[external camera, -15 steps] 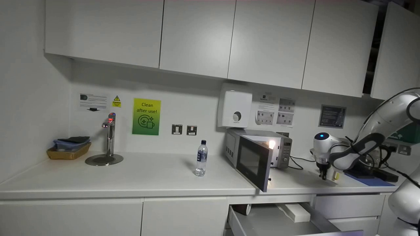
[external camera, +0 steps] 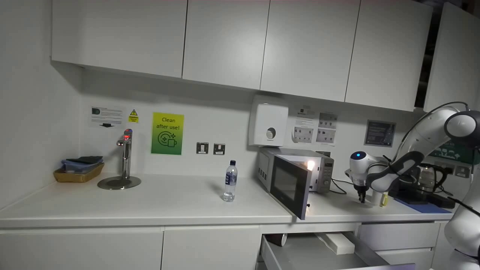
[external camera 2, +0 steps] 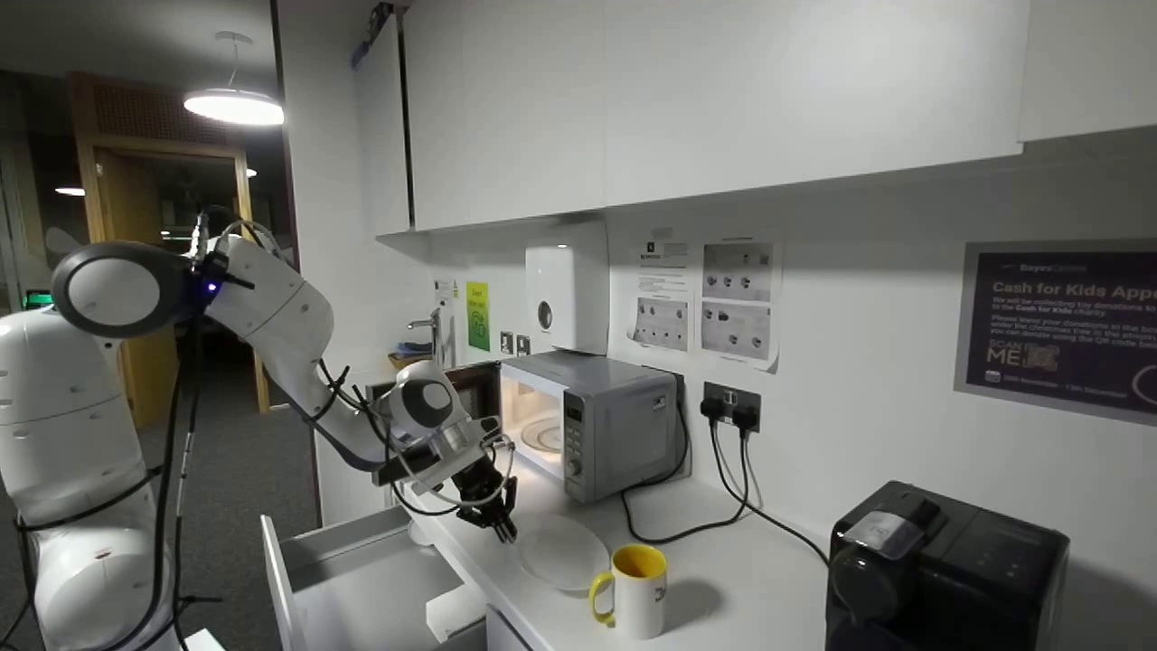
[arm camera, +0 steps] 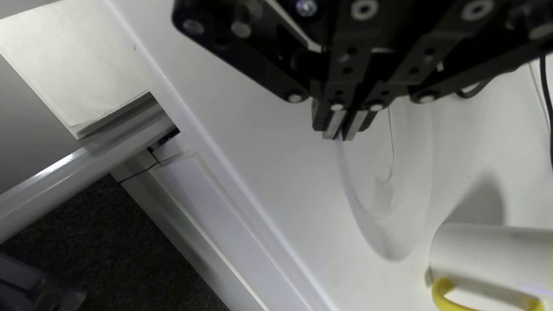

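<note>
My gripper is shut, its fingertips close together at the edge of a white plate (arm camera: 409,217). In the wrist view the plate's rim runs up to those tips; whether any rim lies between them cannot be told. Seen from exterior view 2, the gripper (external camera 2: 506,533) points down at the left side of the plate (external camera 2: 561,553). A white mug with a yellow inside and handle (external camera 2: 637,593) stands on the counter just beyond the plate. Exterior view 1 shows the gripper (external camera: 362,200) low over the counter, left of the mug; the plate cannot be made out there.
The microwave (external camera 2: 618,423) stands lit with its door (external camera: 290,186) swung open over the counter. Below, a drawer (external camera: 310,256) is pulled out, holding a white box (external camera: 337,243). A water bottle (external camera: 230,182) stands left; a coffee machine (external camera 2: 944,575) stands right.
In exterior view 1 the gripper and arm have moved a little left and slightly up, away from the mug, which is now less covered. The bottle, microwave and drawer look unmoved.
</note>
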